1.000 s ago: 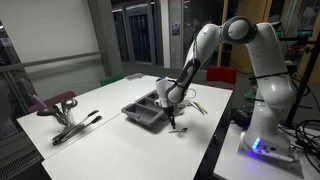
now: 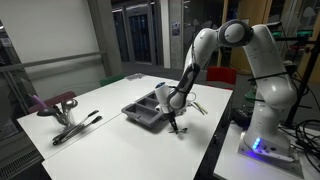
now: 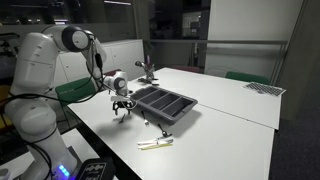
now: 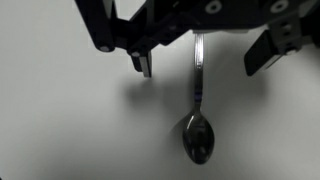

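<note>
A dark metal spoon (image 4: 198, 138) lies on the white table, its bowl toward the bottom of the wrist view and its handle running up beneath my gripper. My gripper is open, one finger standing on each side of the handle without visible contact. In exterior view 1 the gripper (image 2: 174, 124) is low over the table beside the grey compartment tray (image 2: 143, 116). The upper end of the handle is hidden by the gripper body in the wrist view.
In exterior view 2, light-handled utensils (image 3: 155, 145) lie in front of the tray (image 3: 180, 122). A holder with utensils (image 2: 64, 116) stands at the table's left end in exterior view 1. The table's near middle is clear.
My gripper has come down closer to the spoon and now covers more of it in exterior view 1. The tray has stayed in place.
</note>
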